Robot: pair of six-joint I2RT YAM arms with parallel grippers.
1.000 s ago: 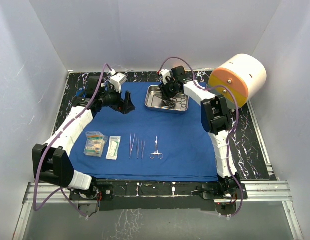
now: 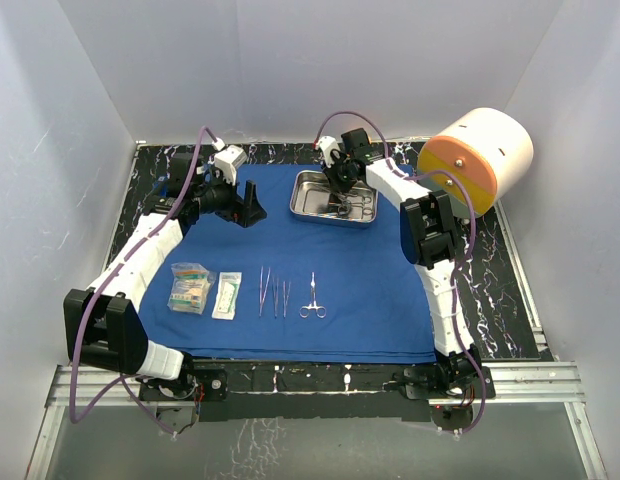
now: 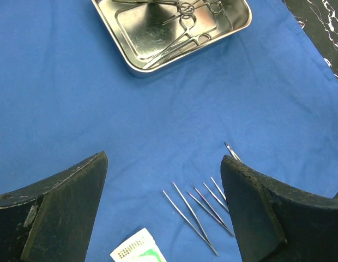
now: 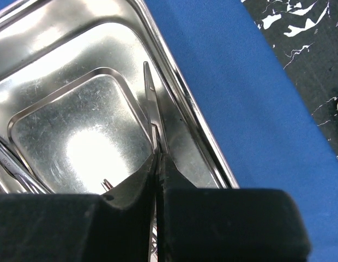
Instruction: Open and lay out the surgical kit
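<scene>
A steel tray [image 2: 308, 214] holds several ring-handled instruments [image 3: 185, 35] at the back of the blue cloth. My right gripper is down in the tray and shut. Right at its fingertips lies a slim metal instrument [image 4: 153, 106] along the tray wall; whether its shank is pinched is hidden by the fingers. Left of the tray, my left gripper stands open over bare cloth, nothing between its fingers. On the cloth's front half lie tweezers [image 2: 264, 290], other thin tools [image 2: 286, 297], a clamp [image 2: 313, 300] and a white packet [image 2: 227, 296].
A clear bag of supplies [image 2: 191, 288] sits on the left of the blue cloth [image 2: 375, 295]. An orange-and-cream drum [image 2: 480, 160] stands at the back right, close to the right arm. The cloth's right front is bare.
The left gripper has shifted very slightly left. The right gripper has moved a little within the tray. The tools laid on the cloth are unmoved.
</scene>
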